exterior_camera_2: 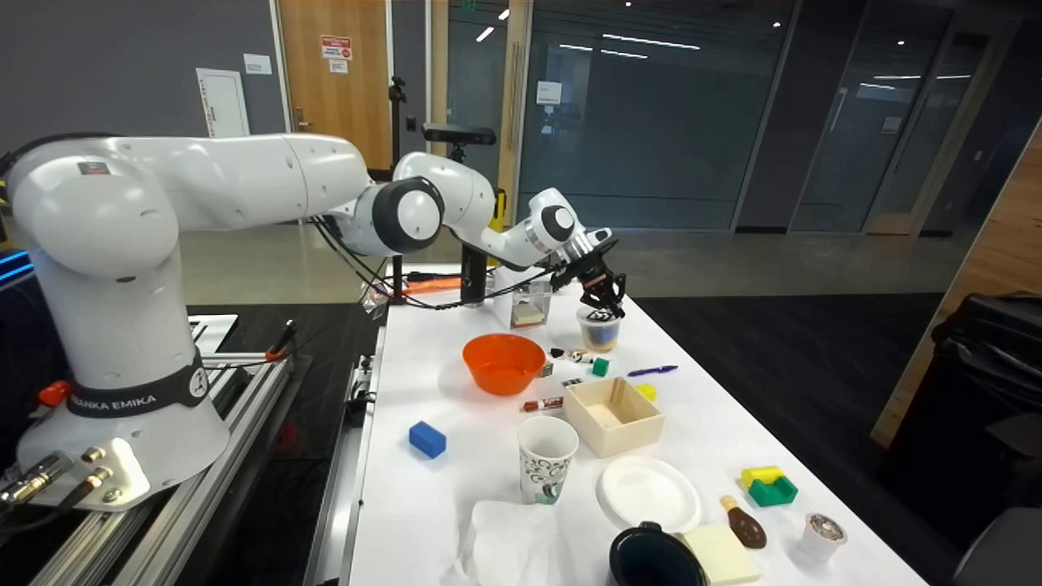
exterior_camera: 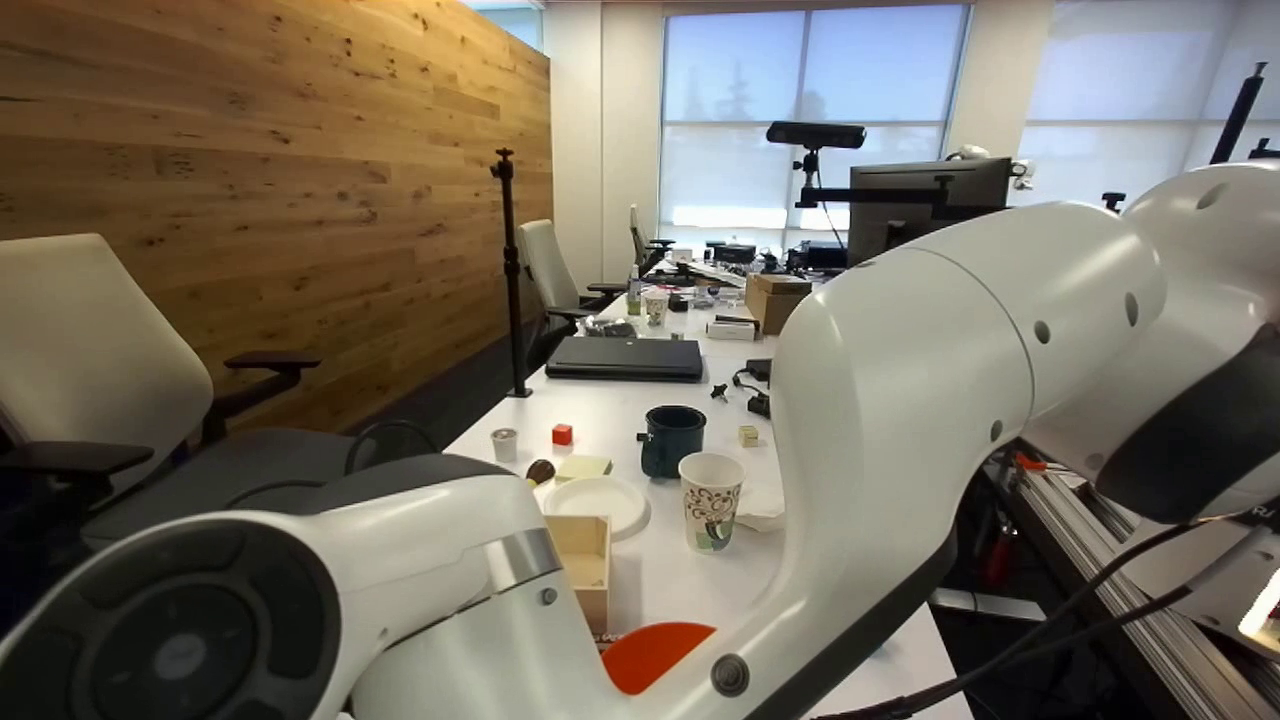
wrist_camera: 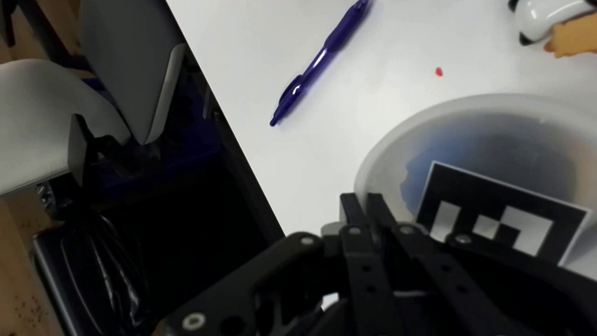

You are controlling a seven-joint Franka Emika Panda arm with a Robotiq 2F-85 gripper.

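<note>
A translucent tub (exterior_camera_2: pixel 600 334) with a pale round rim stands at the table's far end; blue and orange contents show faintly inside. In the wrist view the tub (wrist_camera: pixel 487 120) has a black-and-white square marker (wrist_camera: pixel 503 215) across its top. My gripper is shut on the tub's near-left rim, its two dark fingertips (wrist_camera: pixel 351 204) close together with a narrow pale strip between them. In exterior view 2 my gripper (exterior_camera_2: pixel 615 303) reaches down to the tub's top. Exterior view 1 does not show the fingers.
A purple pen (wrist_camera: pixel 322 59) lies near the table edge. Close to the tub are an orange bowl (exterior_camera_2: pixel 503 363), a wooden box (exterior_camera_2: pixel 613 418) and a clear container (exterior_camera_2: pixel 530 304). A paper cup (exterior_camera_2: pixel 545 459) and white plate (exterior_camera_2: pixel 650 493) stand farther along.
</note>
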